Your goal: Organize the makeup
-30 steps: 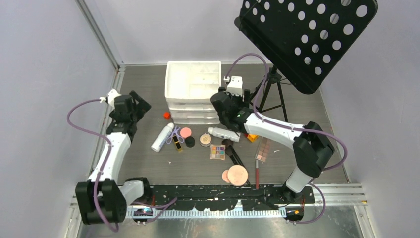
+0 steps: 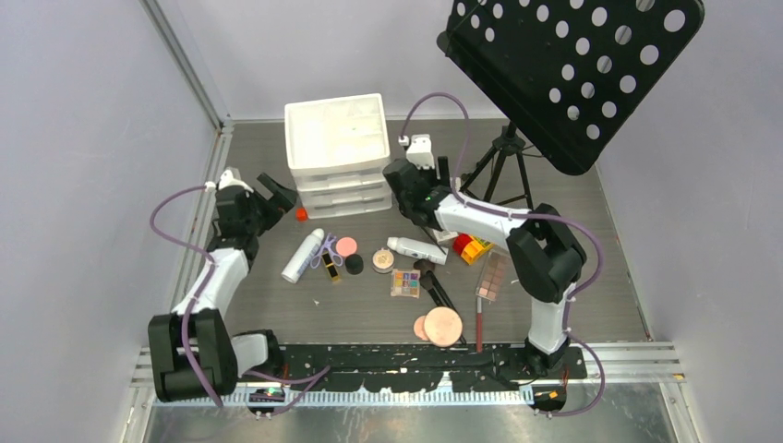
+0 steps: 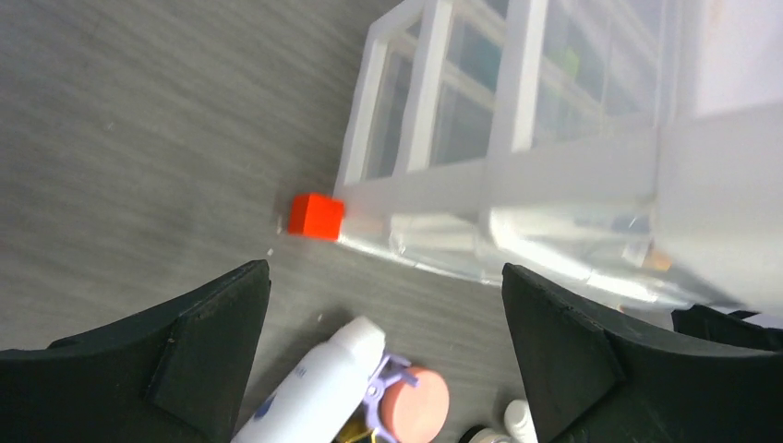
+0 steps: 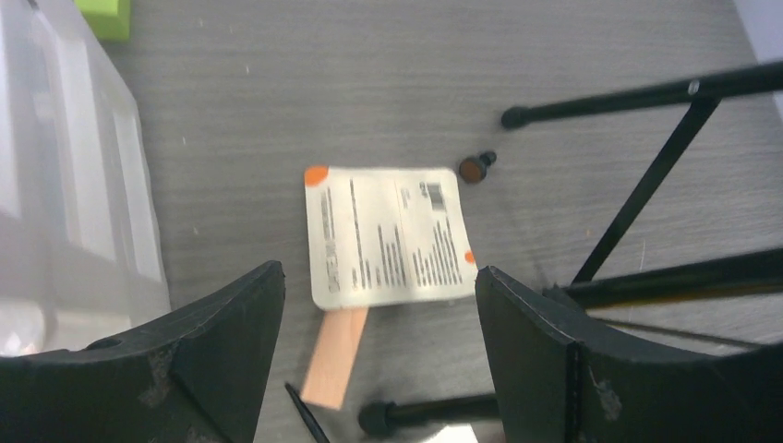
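A white drawer organizer (image 2: 336, 138) stands at the back centre. My left gripper (image 2: 282, 189) is open beside its left side, above a red cube (image 3: 314, 215). My right gripper (image 2: 429, 175) is open at its right, over a white card (image 4: 388, 235) with a tan strip (image 4: 334, 365) under it. Makeup lies in front: white tubes (image 2: 300, 258), pink compact (image 2: 346, 246), black round case (image 2: 354, 264), cream compact (image 2: 382, 260), colourful palette (image 2: 405, 283), brushes (image 2: 439, 293), large compact (image 2: 442, 327), brown palette (image 2: 491, 275). Purple scissors (image 2: 328, 249) lie among them.
A black perforated stand (image 2: 577, 74) on a tripod fills the back right. Red and yellow blocks (image 2: 471, 246) lie near its legs. Walls enclose the table on both sides and behind. Some bare table shows at front left.
The organizer has moved left and back from about a second ago. The right arm has moved left; the left arm has moved toward the organizer.
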